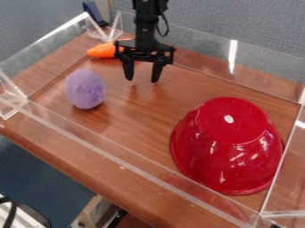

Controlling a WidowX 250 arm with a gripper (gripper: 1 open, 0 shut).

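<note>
The black gripper [144, 59] hangs near the back of the wooden tray, its two fingers pointing down on either side. An orange carrot-shaped object [102, 50] lies at the back left, just left of the gripper, partly behind it. A purple rounded object [85, 88] rests at the left. An upturned red bowl [226, 144] fills the right front. Nothing is between the fingers.
Clear plastic walls border the wooden floor [137, 134] on all sides. The middle of the floor between the purple object and the red bowl is free.
</note>
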